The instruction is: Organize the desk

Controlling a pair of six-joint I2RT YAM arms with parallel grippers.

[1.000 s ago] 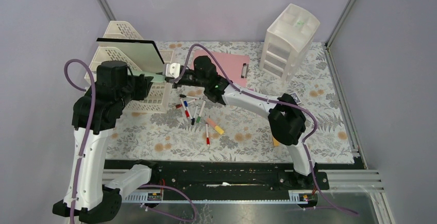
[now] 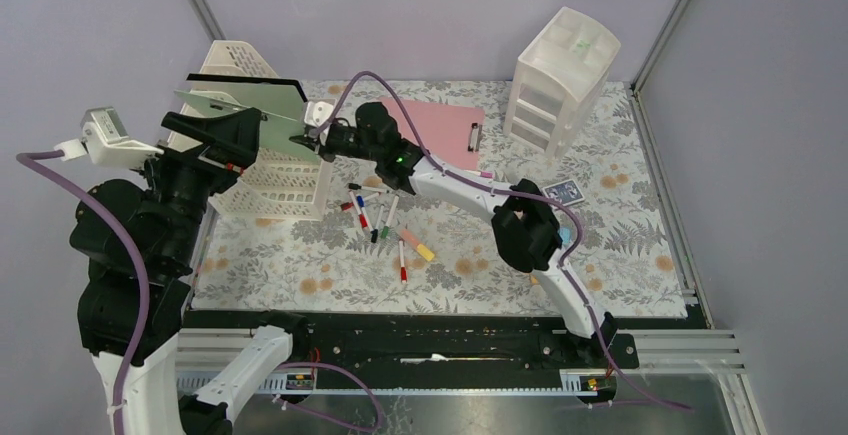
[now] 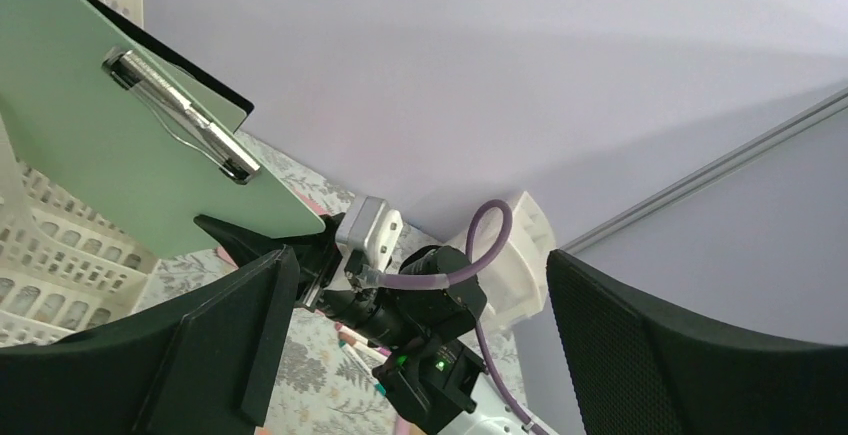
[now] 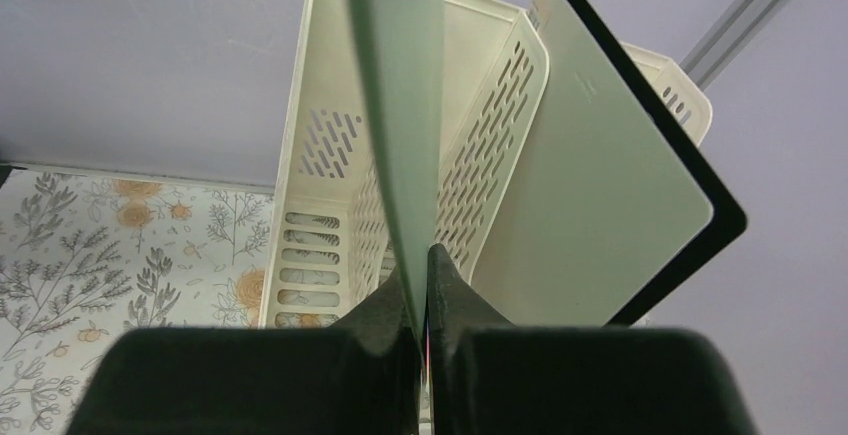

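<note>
A green clipboard [image 2: 270,133] is raised at a slant over the cream file organizer [image 2: 280,195]. My right gripper [image 2: 306,139] is shut on its edge, which fills the middle of the right wrist view. The clip [image 3: 180,115] shows in the left wrist view. My left gripper [image 2: 232,145] is at the clipboard's left end, with its fingers wide open and nothing between them. Behind, a pale board with a black edge [image 4: 600,175] leans in the organizer.
A pink clipboard [image 2: 440,120] lies at the back middle. A white drawer unit [image 2: 560,75] stands back right. Markers [image 2: 365,215] and a yellow item [image 2: 422,249] lie loose mid-desk. A card [image 2: 563,193] lies right.
My left arm has swung up and leftward, away from the organizer's front. My right gripper, with the green clipboard, has moved up and slightly left, and the clipboard sits higher.
</note>
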